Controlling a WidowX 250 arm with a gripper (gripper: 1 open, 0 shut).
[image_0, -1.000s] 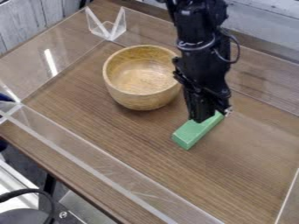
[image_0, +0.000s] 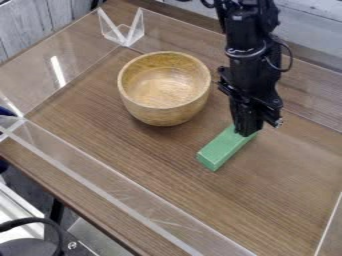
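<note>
My black gripper (image_0: 246, 124) points down over the upper end of a green rectangular block (image_0: 222, 152) lying on the wooden table, right of centre in the camera view. The gripper looks shut, with nothing visible between its fingers; whether its tip touches the block or hovers above it, I cannot tell.
A round wooden bowl (image_0: 163, 68) sits at the upper middle, left of the arm. A small clear acrylic V-shaped stand (image_0: 122, 30) is at the back left. Black cables lie at the bottom left corner. The front and right of the table are clear.
The gripper has shifted slightly to the right, uncovering the right edge of the bowl. The green block lies in about the same place.
</note>
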